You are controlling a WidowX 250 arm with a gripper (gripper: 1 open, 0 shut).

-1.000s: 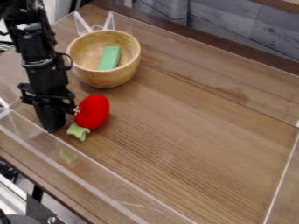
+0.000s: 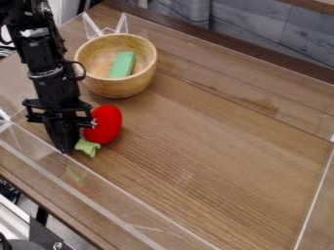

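My black gripper (image 2: pixel 65 137) reaches down at the left of the table, its tip low beside a red object (image 2: pixel 104 122) and a small pale green piece (image 2: pixel 86 147) under it. The gripper looks shut; whether anything is between its fingers is hidden by its dark body. A wooden bowl (image 2: pixel 146 72) behind holds a green block (image 2: pixel 123 64).
The wooden table (image 2: pixel 222 156) is clear across the middle and right. A dark raised edge runs along the back right. Edges of clear plastic panels mark the table near the front left and right.
The arm has shifted slightly, its upper part leaning a little differently. The red object and green piece have barely moved; the bowl is unchanged.
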